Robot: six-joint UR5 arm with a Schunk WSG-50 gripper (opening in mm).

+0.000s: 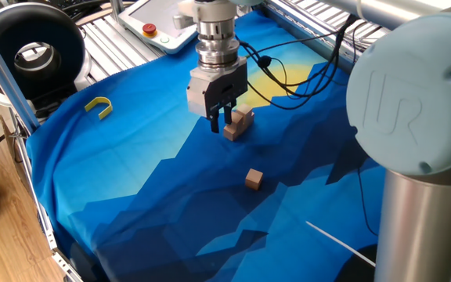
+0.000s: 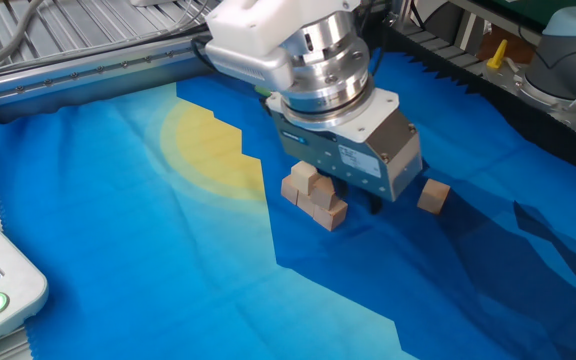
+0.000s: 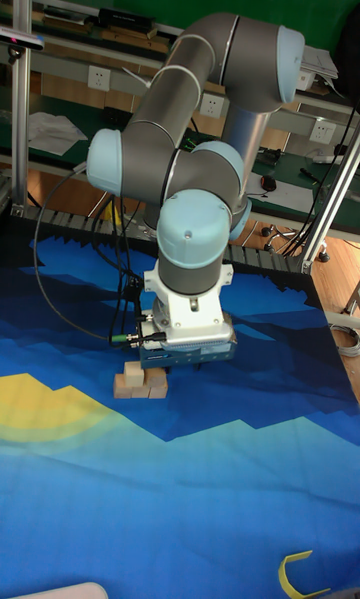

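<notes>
Several small wooden blocks are stacked in a little pile (image 1: 239,125) on the blue cloth. In exterior view 2 the same pile (image 2: 313,198) shows a bottom row with blocks on top of it. My gripper (image 1: 221,123) points down right beside the pile, its two dark fingers apart with nothing seen between them. From exterior view 2, the pile covers part of one of the gripper's fingers. A single loose block (image 1: 254,179) lies on the cloth, apart from the pile. Exterior view 3 shows the pile (image 3: 140,384), but the hand hides the fingers.
A yellow curved piece (image 1: 99,106) lies on the cloth's far left. The teach pendant (image 1: 161,25) rests at the back edge, and black cables (image 1: 319,78) hang behind the gripper. Left of the pile, the cloth (image 1: 124,164) is clear except for the yellow curved piece.
</notes>
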